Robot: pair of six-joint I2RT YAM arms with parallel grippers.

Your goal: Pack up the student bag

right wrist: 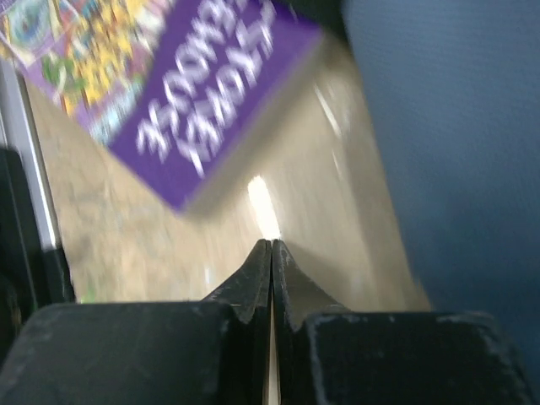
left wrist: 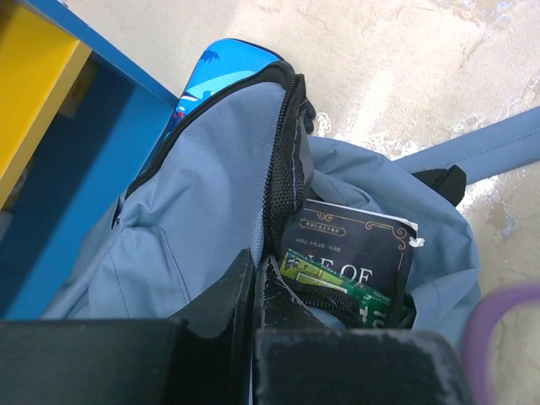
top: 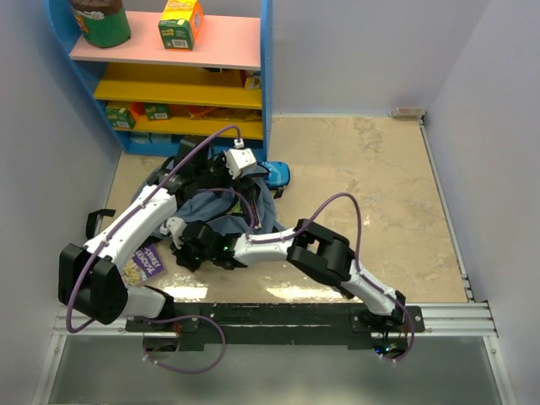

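Note:
The purple Treehouse book (right wrist: 202, 101) lies on the floor at the left, blurred in the right wrist view. My right gripper is shut with nothing between its fingers, and bare floor separates its tips from the book's corner. In the top view the same book (top: 145, 264) shows to the left of that gripper. The blue-grey bag (left wrist: 202, 194) lies in front of the shelf, its mouth holding a dark book (left wrist: 350, 245) and a green packet (left wrist: 337, 291). My left gripper is shut on the bag's zippered edge.
A blue case (top: 277, 175) rests beside the shelf, behind the bag. The shelf (top: 177, 84) stands at the back left with several boxes. A dark strap (top: 95, 223) lies near the left wall. Floor on the right is clear.

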